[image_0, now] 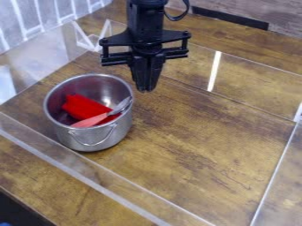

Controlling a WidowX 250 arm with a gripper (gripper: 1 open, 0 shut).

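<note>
My black gripper [145, 72] is raised at the top centre of the camera view, above and to the right of a steel pot [73, 135]. Its fingertips point down over bare wood; they look close together, with nothing visible between them. In the pot lie a red block [83, 107] and a pinkish-red utensil with a pale handle leaning toward the right rim.
The wooden table [207, 159] is bare to the right of and below the pot. Clear panels edge the left and right sides. A dark strip runs along the top right.
</note>
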